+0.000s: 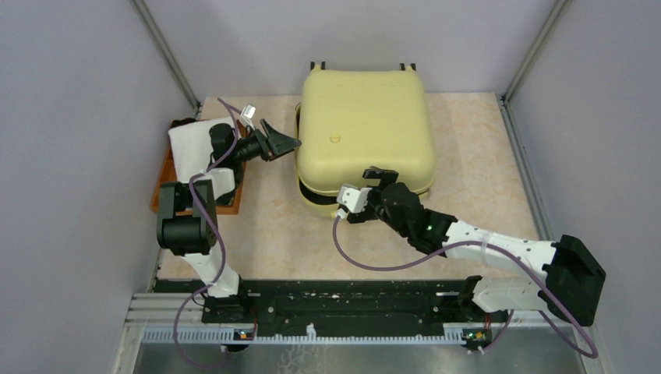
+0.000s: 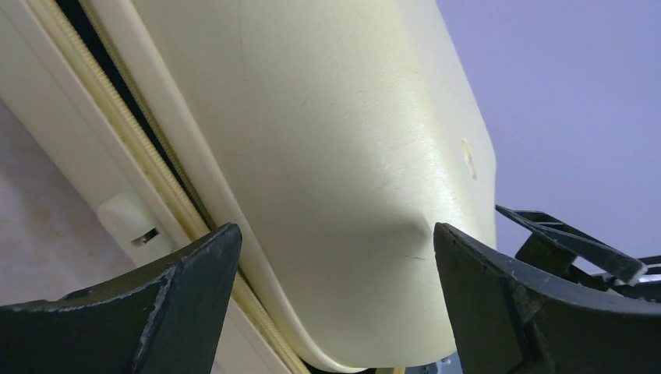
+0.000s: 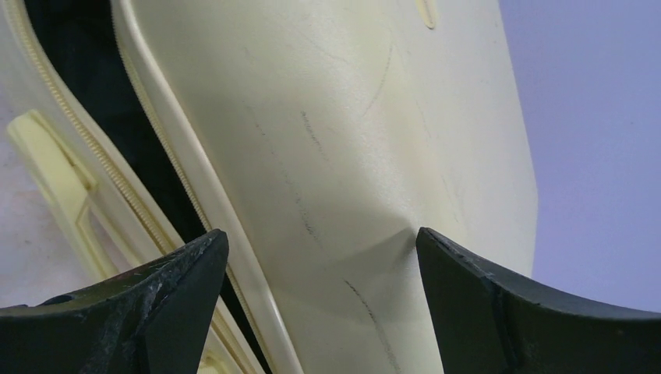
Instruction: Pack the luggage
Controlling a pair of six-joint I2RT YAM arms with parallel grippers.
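A pale yellow suitcase [image 1: 370, 128] lies on the table with its lid down. Along its left and front sides a dark gap shows between lid and base, so the rims are apart there. My left gripper [image 1: 292, 146] stands open at the suitcase's left side; the left wrist view has the lid [image 2: 327, 171] and zipper edge between its spread fingers. At the front edge my right gripper [image 1: 372, 195] is open too, its fingers above and below the rim seam. In the right wrist view the lid [image 3: 327, 179] and a base handle [image 3: 58, 171] appear. The suitcase's contents are hidden.
An orange-brown box [image 1: 165, 191] with a white cloth [image 1: 191, 146] stands at the left, partly under the left arm. Bare table [image 1: 483, 171] lies right of the suitcase, and the table in front is mostly clear.
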